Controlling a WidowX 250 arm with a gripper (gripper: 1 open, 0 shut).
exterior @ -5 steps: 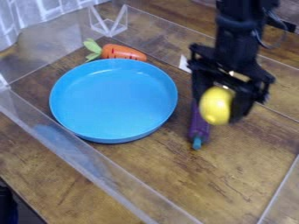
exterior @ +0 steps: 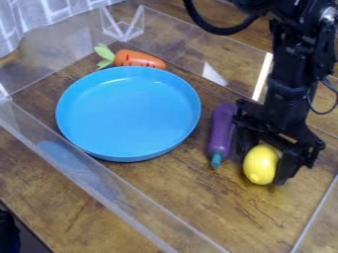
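My black gripper (exterior: 272, 148) is low on the wooden table at the right, around a yellow object (exterior: 260, 165) that rests at table level; whether its fingers grip it is hard to tell. Just left of it lies a purple eggplant-like toy (exterior: 222, 130). A blue plate (exterior: 126, 111) sits at the left.
An orange carrot toy (exterior: 138, 60) with green leaves lies at the back, above the plate. Clear transparent walls border the area. Bare table (exterior: 158, 208) fills the front.
My gripper and the yellow object have moved down and to the right, from over the purple toy to beside it at table level.
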